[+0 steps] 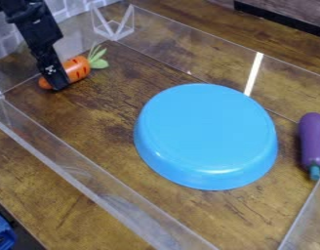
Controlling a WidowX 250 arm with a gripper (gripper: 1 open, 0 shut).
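Observation:
My black gripper (50,68) is at the upper left of the camera view, lowered onto an orange toy carrot (73,71) with green leaves. Its fingers are at the carrot's left part, partly covering it; whether they are closed on it cannot be told.
A large upturned blue dish (205,132) sits at the centre right. A purple toy eggplant (312,142) lies at the right edge. Clear walls surround the wooden surface. A blue object (0,233) shows at the bottom left. The surface between carrot and dish is bare.

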